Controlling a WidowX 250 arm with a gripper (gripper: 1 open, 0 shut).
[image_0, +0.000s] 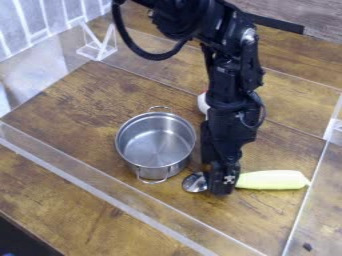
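Note:
My gripper is low over the wooden table, its fingers open around the area of a metal spoon, whose bowl shows just left of the fingertips. A pale yellow-green corn-like object lies to the right of the fingers. A steel pot with two handles stands to the left of the gripper. The arm hides part of the spoon and a small white object behind it.
The wooden table is clear on the left and in front. Clear edging strips run along its sides, and a clear bracket sits at the back left.

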